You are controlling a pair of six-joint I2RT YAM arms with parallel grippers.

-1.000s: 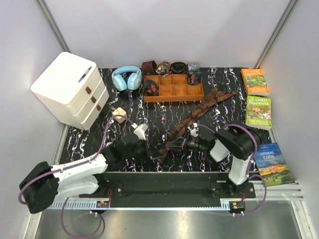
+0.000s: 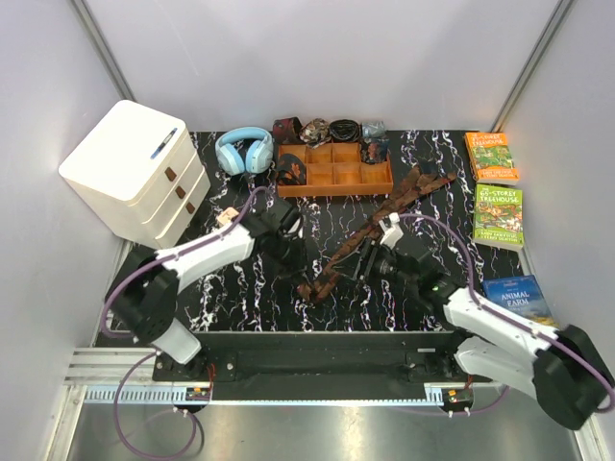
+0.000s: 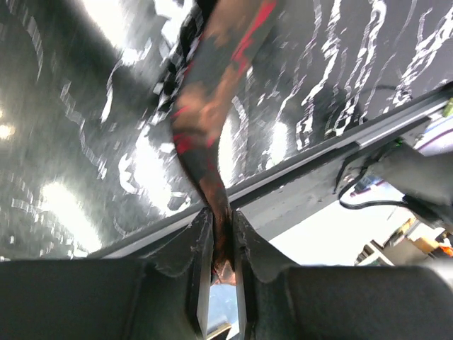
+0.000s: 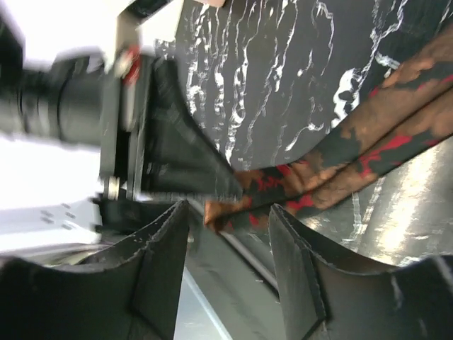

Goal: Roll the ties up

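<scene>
A long brown tie with dark and red patches (image 2: 370,229) lies doubled across the table, running from back right to front middle. My left gripper (image 2: 302,273) is shut on its near end; in the left wrist view the narrow band (image 3: 223,244) passes between the pressed fingers. My right gripper (image 2: 354,265) is just right of that end. The right wrist view shows its fingertips (image 4: 180,216) apart, the tie (image 4: 333,173) beyond them and nothing gripped. There the left gripper's dark finger partly covers the tie's near end.
At the back stands an orange compartment box (image 2: 334,189), with rolled ties (image 2: 291,170) in and behind it. Blue headphones (image 2: 244,151) and a white drawer unit (image 2: 135,173) are left. Books (image 2: 498,213) line the right side. The table's front edge is close to both grippers.
The left arm has swung forward and inward, its gripper now reaching down onto the tie's near end. The right gripper has shifted slightly right, its arm swinging down and outward.
</scene>
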